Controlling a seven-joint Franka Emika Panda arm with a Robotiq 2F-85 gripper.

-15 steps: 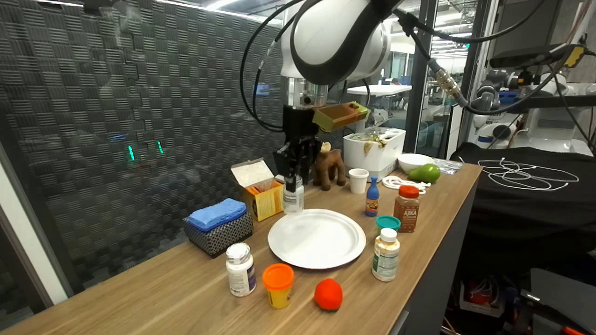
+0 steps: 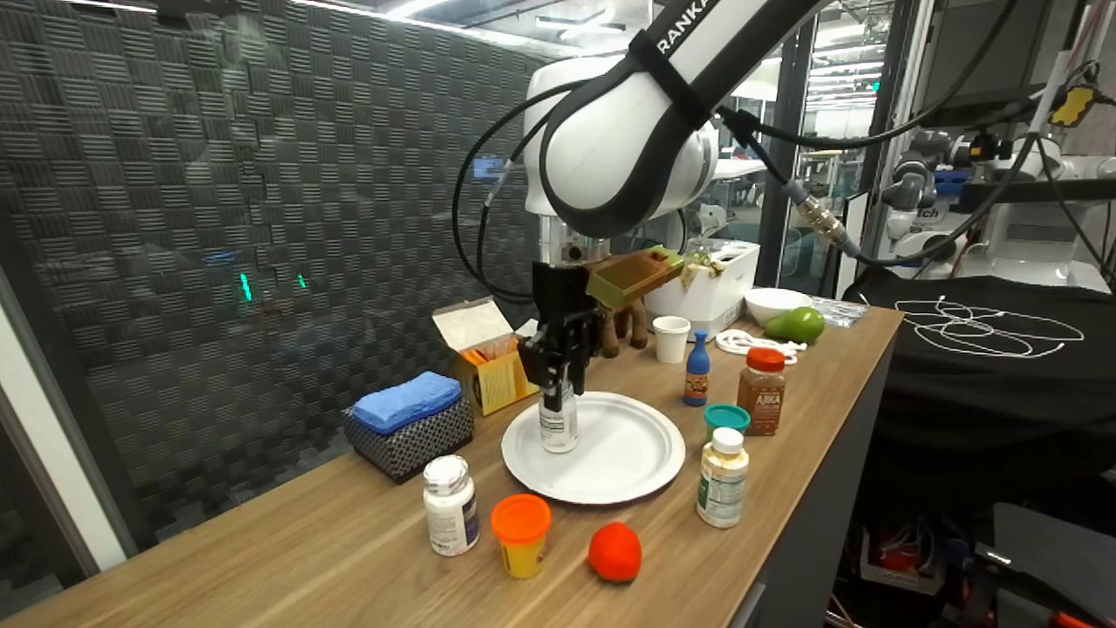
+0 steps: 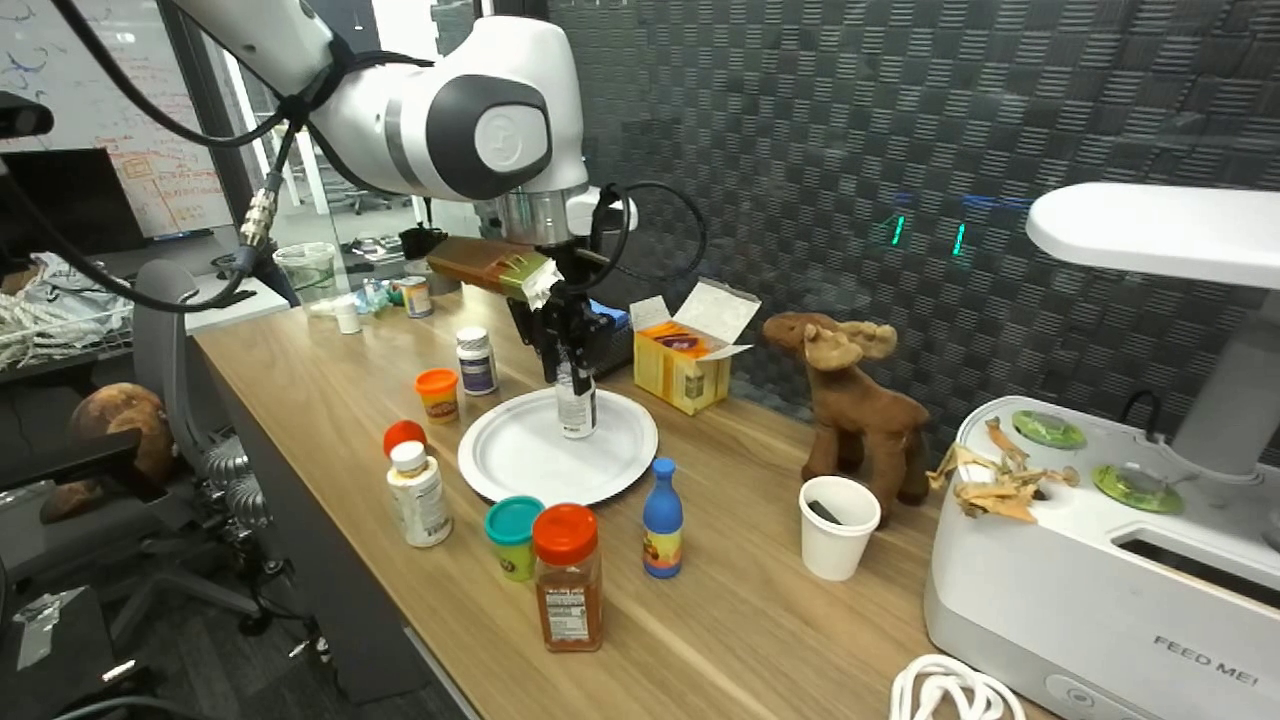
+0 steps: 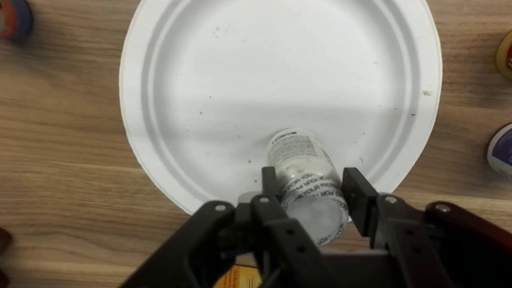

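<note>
A white bottle (image 2: 559, 427) with a printed label is upright at the plate's left part in exterior view 1, its base at or just over the surface; whether it touches cannot be told. My gripper is shut on its upper part, with one finger on each side of the cap, as the wrist view shows. The round white plate (image 3: 524, 470) lies flat on the wooden table and carries nothing else apart from small specks. In exterior view 2 the gripper (image 3: 573, 378) hides the top of the bottle (image 3: 577, 414).
Close around the plate stand a white pill bottle (image 2: 451, 508), an orange-lidded tub (image 2: 520, 539), a red ball (image 2: 615, 553), another pill bottle (image 2: 722, 481), a spice jar (image 2: 761, 396) and a blue bottle (image 2: 697, 372). Behind is an open yellow box (image 3: 684, 366).
The gripper has come down and forward with the bottle, from behind the plate's back edge to over its left part. The plate and surrounding objects have stayed put.
</note>
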